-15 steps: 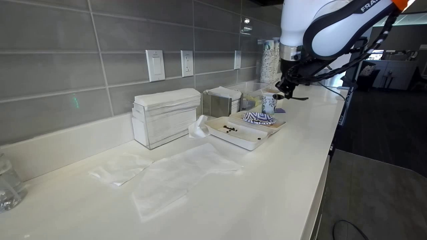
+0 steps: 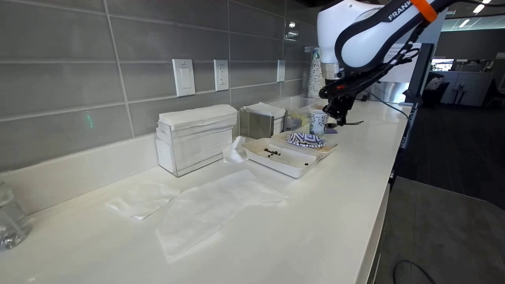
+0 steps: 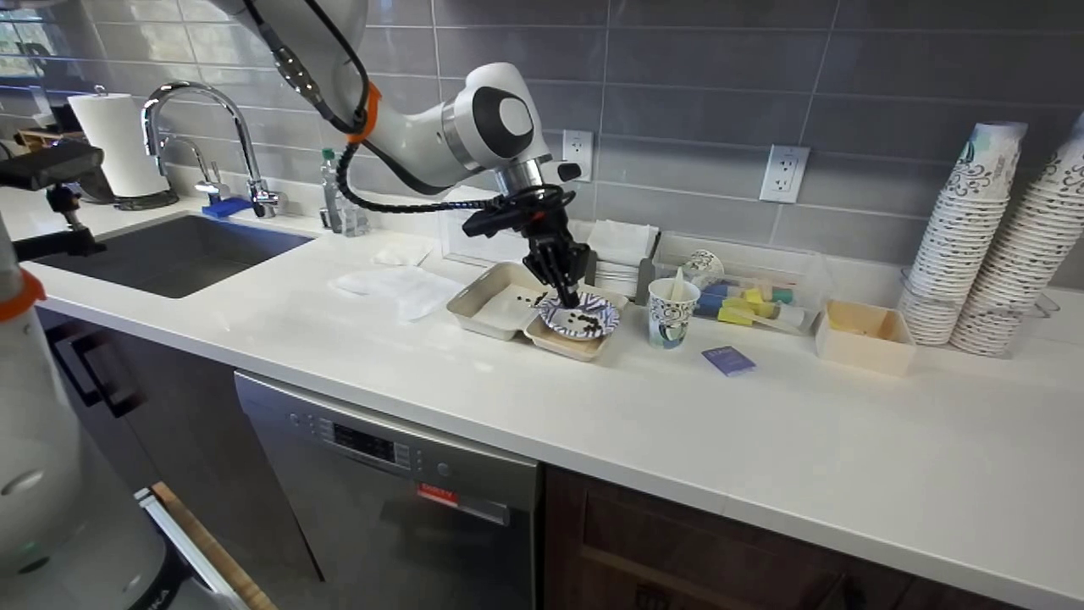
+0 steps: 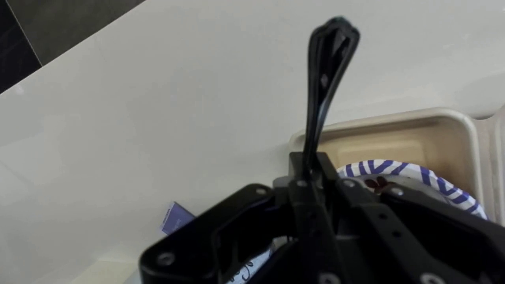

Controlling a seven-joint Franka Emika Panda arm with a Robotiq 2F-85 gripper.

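Note:
My gripper is shut on a black spoon (image 4: 332, 40), whose handle points up in the wrist view; its other end is hidden behind the fingers. In exterior view 1 the spoon (image 2: 352, 123) lies roughly level, with a darker, wider end beside the cup; whether that end carries anything cannot be told. The gripper (image 3: 569, 296) overlaps the blue-and-white patterned plate (image 3: 600, 327) in exterior view 2. Dark bean-like pieces (image 3: 581, 324) lie on that plate, which rests in one half of an open takeout box (image 3: 469, 311). More dark pieces (image 2: 272, 152) lie in the other half.
A patterned paper cup (image 3: 667, 324) stands close to the box, with a small purple packet (image 3: 728, 360) beyond it. Napkin holders (image 2: 196, 137), a clear bin (image 3: 803, 266) and cup stacks (image 3: 960, 244) line the wall. The counter front (image 3: 833, 437) is clear.
In exterior view 1 the arm and gripper have shifted left and slightly down. The spoon has come lower with the gripper; the plate, box and cup have stayed put.

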